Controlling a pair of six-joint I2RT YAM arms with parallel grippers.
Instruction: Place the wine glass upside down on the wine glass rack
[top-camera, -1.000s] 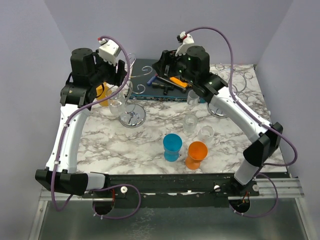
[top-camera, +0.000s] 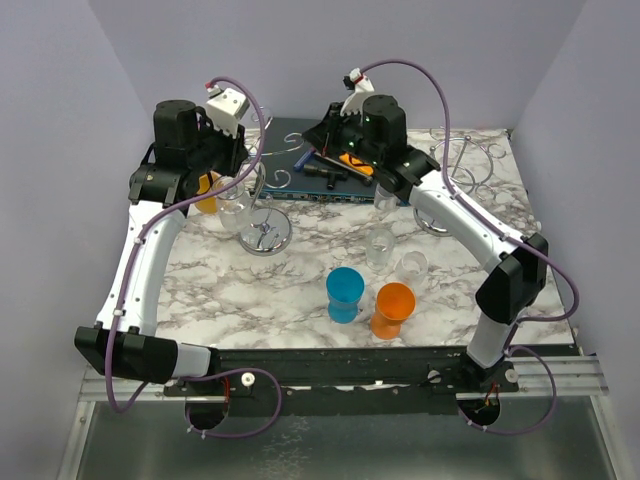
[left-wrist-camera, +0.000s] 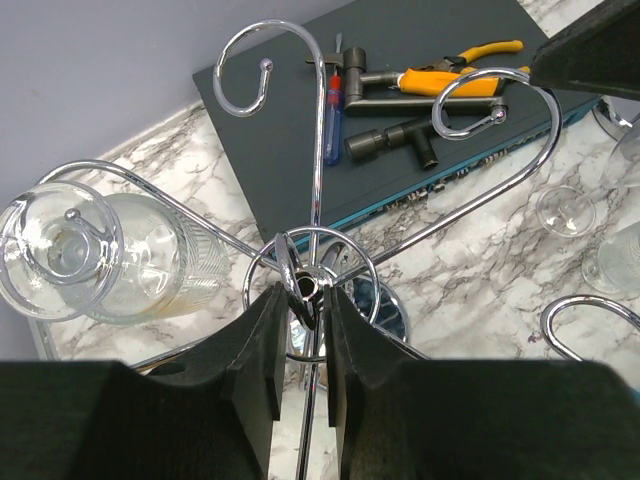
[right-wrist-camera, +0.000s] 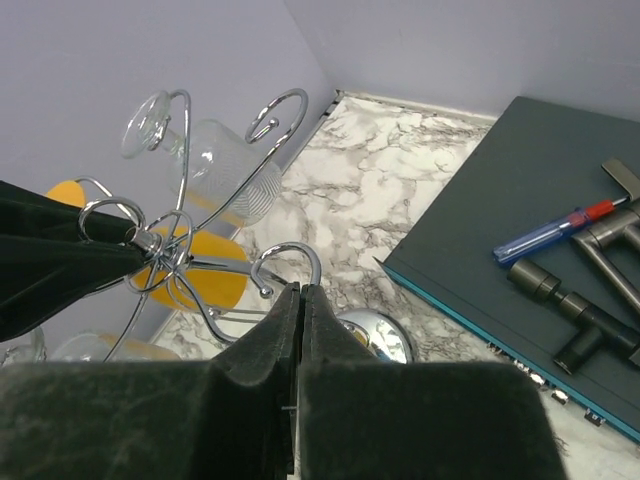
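The chrome wine glass rack (top-camera: 264, 236) stands at the back left. My left gripper is over its centre, fingers close around the central ring and post; whether they grip it is unclear. Clear glasses (left-wrist-camera: 60, 250) hang on the rack's left, with an orange glass (right-wrist-camera: 210, 272) among them. My right gripper is shut, nothing visible between its fingers, at the right side of that rack. Free-standing clear glasses (top-camera: 380, 245), a blue glass (top-camera: 345, 295) and an orange glass (top-camera: 393, 312) stand on the marble table.
A dark mat (left-wrist-camera: 265, 150) with tools lies behind the racks. A second chrome rack (top-camera: 470, 165) stands at the back right. The front left of the table is clear.
Compared with a second ago, my right arm has moved slightly left and my left gripper has shifted a little to the right.
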